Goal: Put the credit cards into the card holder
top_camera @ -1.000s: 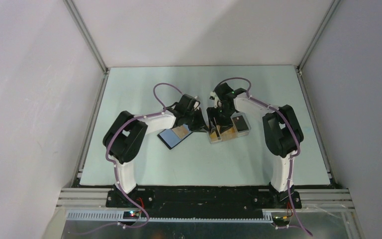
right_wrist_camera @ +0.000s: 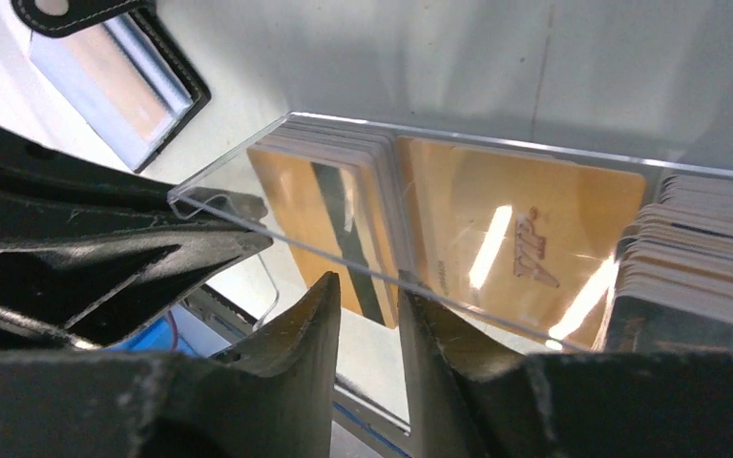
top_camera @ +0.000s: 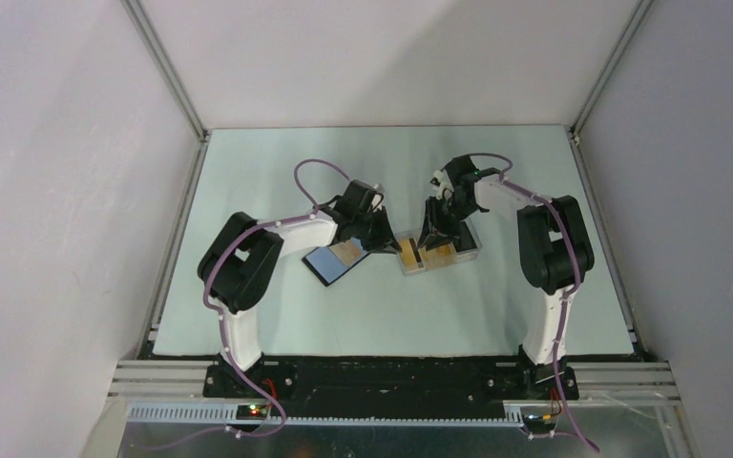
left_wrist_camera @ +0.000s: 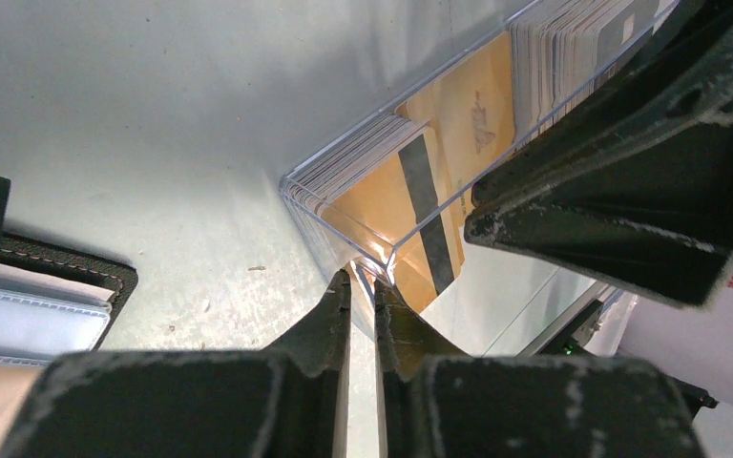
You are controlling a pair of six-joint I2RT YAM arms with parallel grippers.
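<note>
The clear box (top_camera: 471, 254) holds gold and dark cards in upright stacks. My left gripper is shut on that box's near corner, as the left wrist view shows. A gold card stack (right_wrist_camera: 291, 186) with a dark stripe and a flat gold card (right_wrist_camera: 496, 215) lie inside, and a dark stack (right_wrist_camera: 687, 315) stands at the other end. Over the box, my right gripper is part open, with no card seen held between its fingertips. The black card holder (top_camera: 327, 261), with a bluish sleeve and a tan area, lies open left of the box, partly under the left arm.
Both grippers are close together over the box, the right one's dark fingers (left_wrist_camera: 573, 181) near the left gripper. The front of the white table (top_camera: 372, 320) is clear, as is its back.
My right gripper has shifted right along the box, from the striped stack toward the flat gold card. The left arm, the box and the holder have stayed in place.
</note>
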